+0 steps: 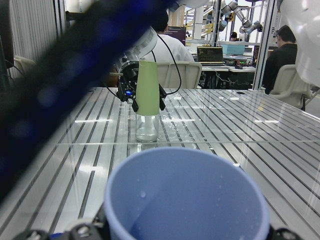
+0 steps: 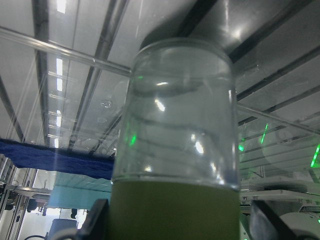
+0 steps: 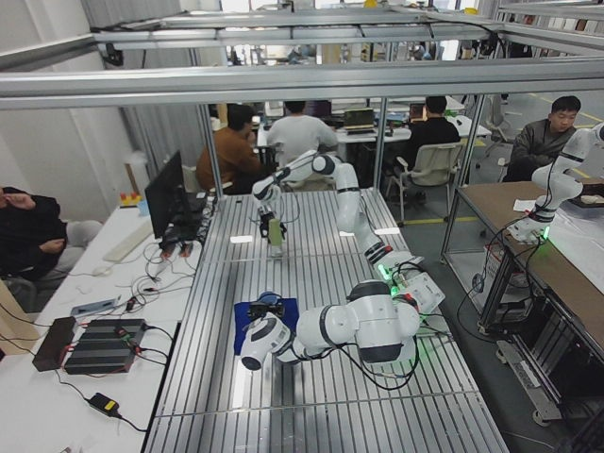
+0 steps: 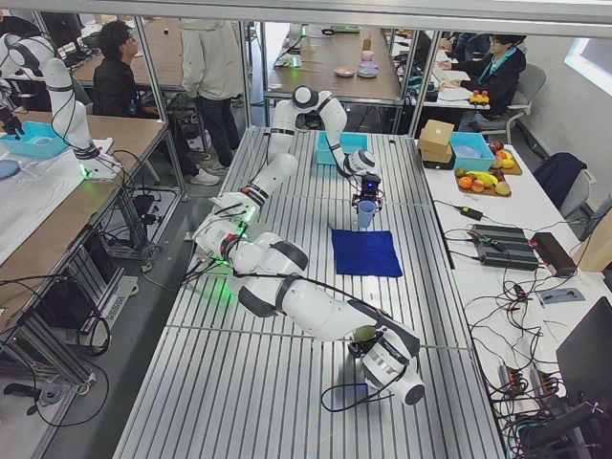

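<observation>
A blue cup (image 1: 187, 200) fills the bottom of the left wrist view, held in my left gripper (image 4: 366, 206); in the camera left view that gripper (image 3: 266, 311) is over the blue cloth (image 4: 366, 252). A clear bottle with a pale green sleeve (image 1: 147, 87) stands upright on the slatted table at the other end. My right gripper surrounds the sleeve, one finger each side; whether it has closed on it I cannot tell. In the right wrist view the bottle (image 2: 175, 115) sits between the fingertips.
The slatted table (image 3: 226, 396) has free room around the cloth. A blue bin, fruit boards (image 4: 488, 182) and boxes stand on the white side table; cables and electronics (image 3: 104, 344) lie along it. Aluminium frame posts surround the table.
</observation>
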